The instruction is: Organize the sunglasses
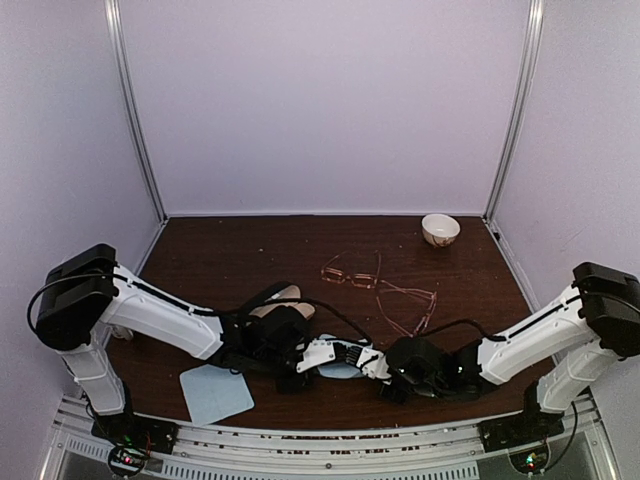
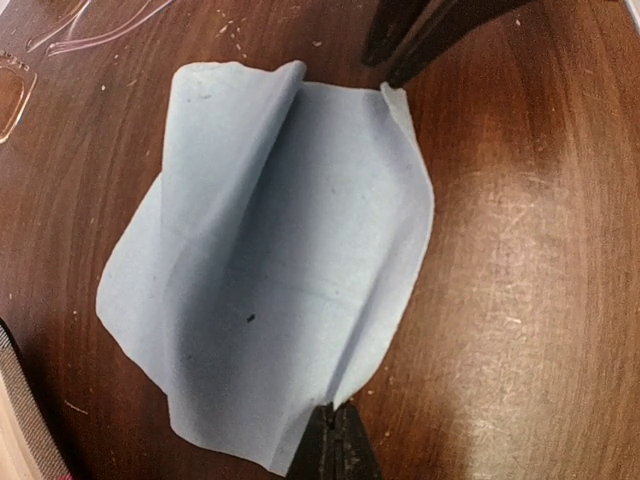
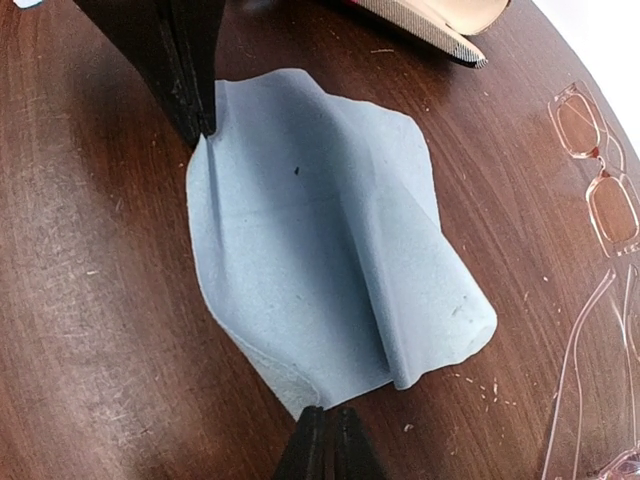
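Observation:
A light blue cloth [image 2: 250, 250] lies rumpled, with raised folds, between both grippers. My left gripper is shut, pinching the cloth's near edge. At the opposite corner, seen at the bottom of the right wrist view, my right gripper has its fingertips at the cloth's edge; whether it holds it I cannot tell. Two pairs of clear-framed glasses, rose-tinted [image 1: 350, 277], lie behind the arms. A beige open case [image 3: 440, 25] sits beside the cloth, partly hidden by the left arm in the top view.
A second blue cloth [image 1: 215, 395] lies flat at the front left. A white bowl [image 1: 440, 228] stands at the back right. The back middle of the table is clear. Both arms fill the front centre, their grippers close together.

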